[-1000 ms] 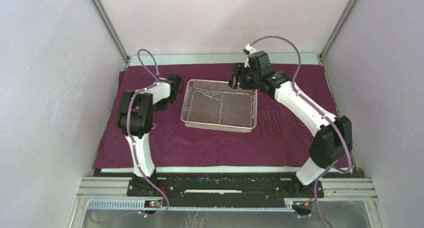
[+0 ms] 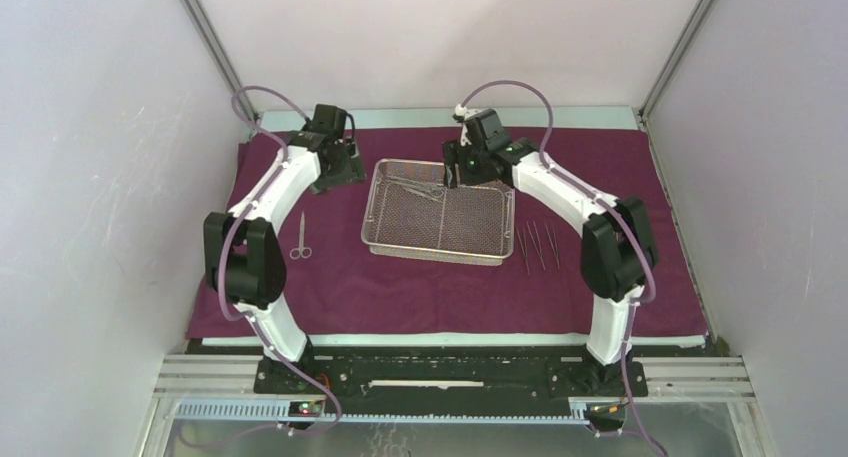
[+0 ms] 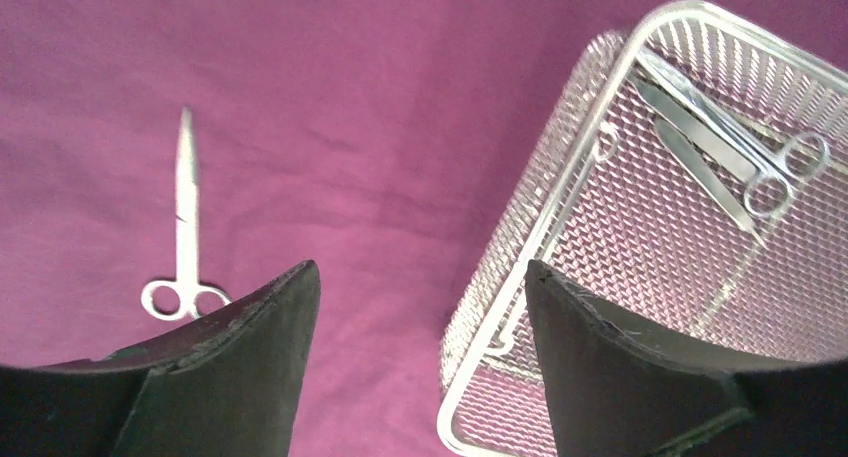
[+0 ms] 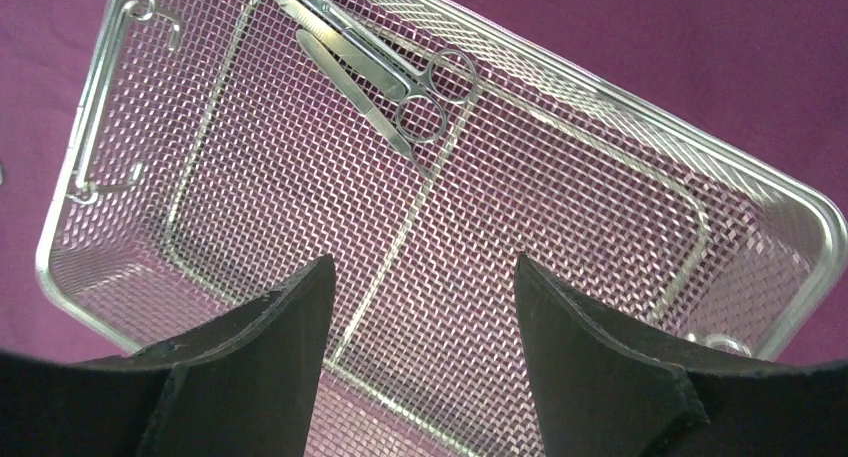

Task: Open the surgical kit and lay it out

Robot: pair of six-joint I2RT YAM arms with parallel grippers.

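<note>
In the middle of the maroon cloth stands the wire mesh tray [image 2: 440, 249]. Inside it, toward the far left, lie a pair of scissors [image 4: 420, 119] and flat metal instruments, among them a slim blade-like one [image 4: 350, 89]. Another pair of scissors [image 3: 186, 232] rests on the cloth left of the tray, tips pointing away. Several thin instruments [image 2: 538, 247] are laid side by side right of the tray. My left gripper, above the cloth by the tray's left side, is open and empty. Over the tray, my right gripper is open, nothing between its fingers.
The tray's raised rim [image 3: 560, 187] stands up around its contents. Wire handles [image 4: 95, 107] hang at its left end. Bare cloth [image 2: 420, 302] stretches in front of the tray.
My left arm has swung away from the near side, uncovering the scissors on the left cloth. My right arm has moved left, further over the tray. The instruments look unmoved.
</note>
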